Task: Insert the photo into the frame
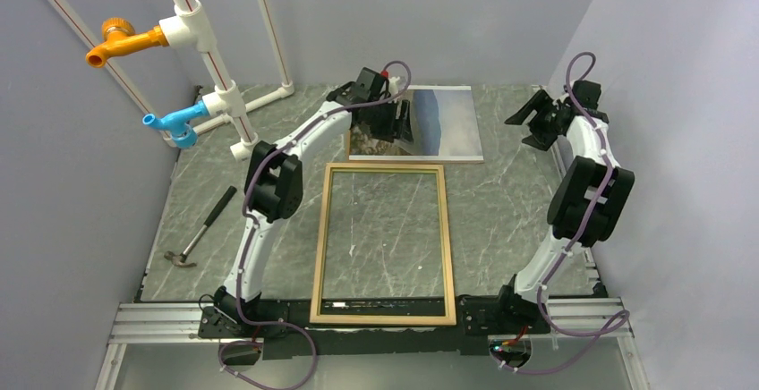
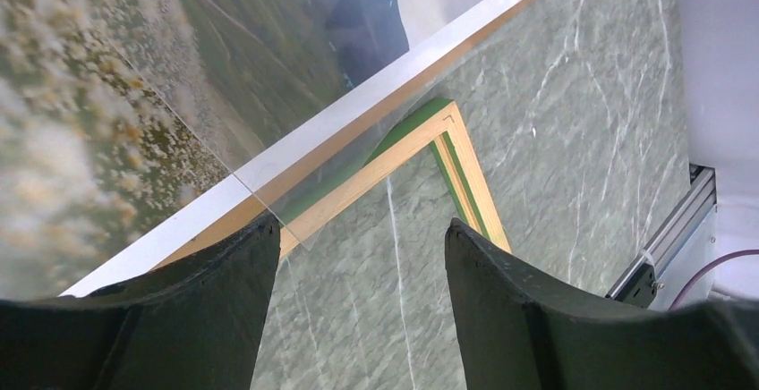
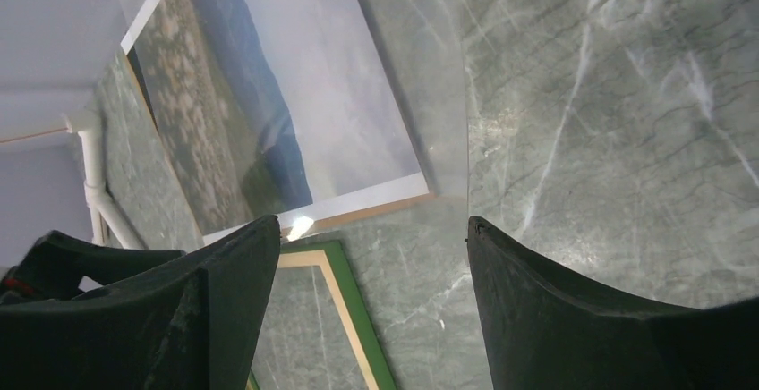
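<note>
The photo [image 1: 455,117], a coastal picture with white borders, lies on a wooden-edged backing [image 2: 488,30] behind the frame [image 1: 324,229]. Over it a clear sheet [image 3: 421,59] is shifted to the right, its edge crossing the picture diagonally. One sheet corner shows near a finger of my left gripper, which hovers above the photo's left half. To the right of the photo hangs my right gripper, and the sheet's far edge runs close to its right fingertip [image 3: 479,233]. Both fingers stand apart; whether they touch the sheet is unclear.
The frame is empty, its front side overlapping the table's front edge. A hammer [image 1: 201,227] lies at the left. White pipes with an orange tap [image 1: 125,43] and a blue tap [image 1: 177,123] rise at the back left. Right of the frame the table is bare.
</note>
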